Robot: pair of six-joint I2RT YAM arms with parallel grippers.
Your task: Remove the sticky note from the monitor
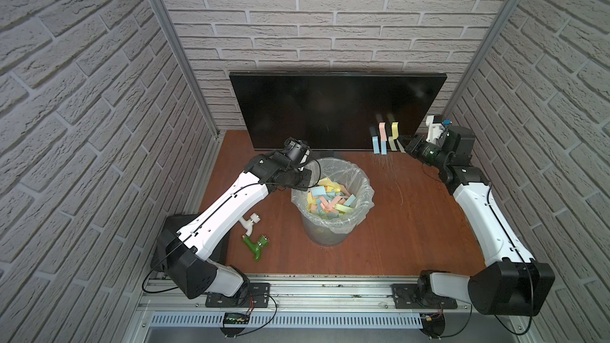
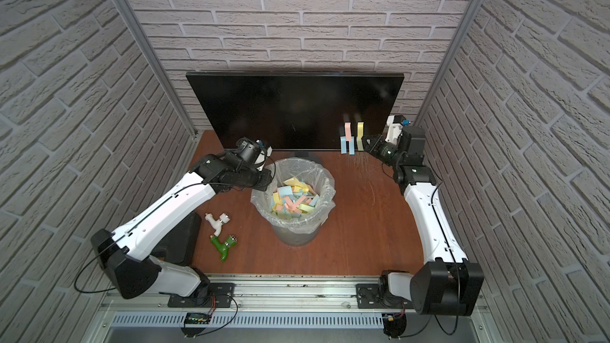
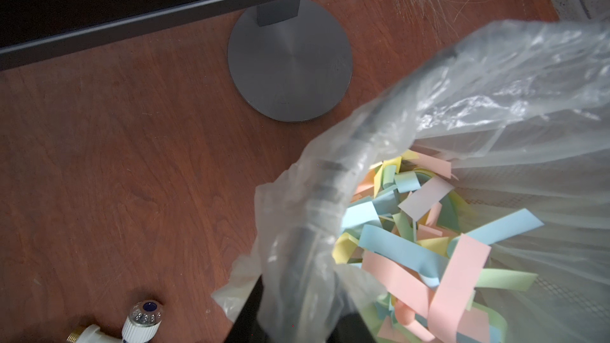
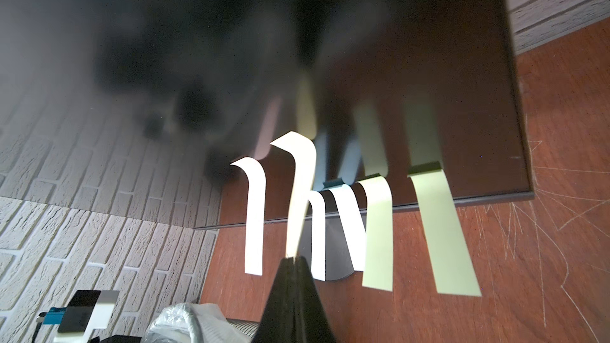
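Sticky notes in pink [image 1: 382, 131], yellow [image 1: 395, 129], blue [image 1: 375, 144] and pale green hang at the lower right of the black monitor [image 1: 330, 108]. My right gripper is shut at the tip of a long pale strip [image 4: 298, 178]; whether it grips it is hard to tell. My left gripper is shut on the bag-covered rim [image 3: 317, 216] of the bin. The bin holds many paper strips [image 3: 457, 279].
White and green taps [image 1: 256, 244] lie at the front left beside a black pad. The wooden table [image 1: 413, 216] is clear right of the bin.
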